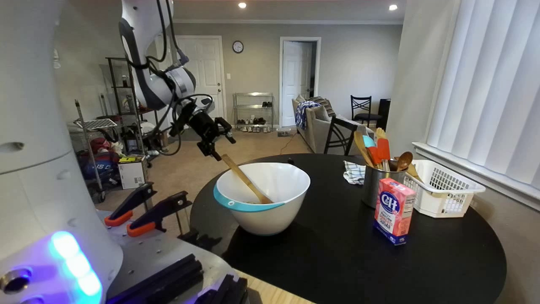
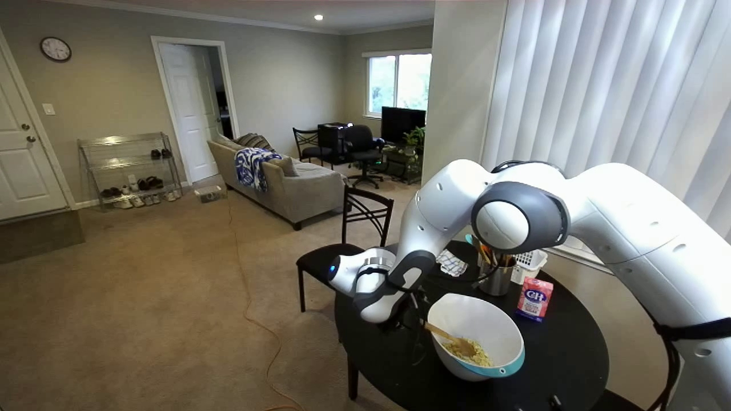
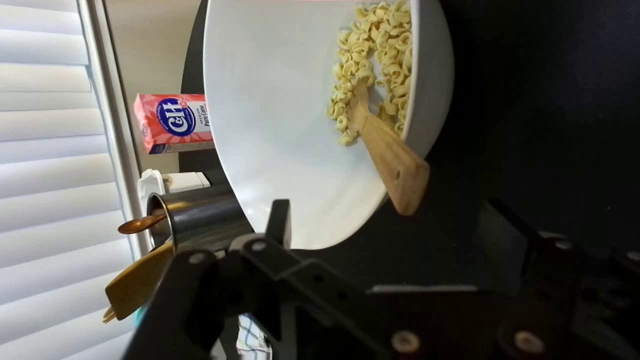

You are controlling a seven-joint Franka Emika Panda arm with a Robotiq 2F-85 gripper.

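A white bowl with a teal rim stands on the black round table. Shell-shaped pasta lies inside it, along one side. A wooden spoon leans in the bowl, its head in the pasta and its handle sticking out past the rim. My gripper is open, its two fingers far apart, and nothing is held between them. The handle's end shows just ahead of the gap in the wrist view. From exterior view 1, the gripper hangs beside the bowl, close to the handle's upper end.
A pink sugar box stands right of the bowl. Behind it are a metal utensil holder full of spoons and spatulas, a white basket and a checked cloth. The table's front right is clear.
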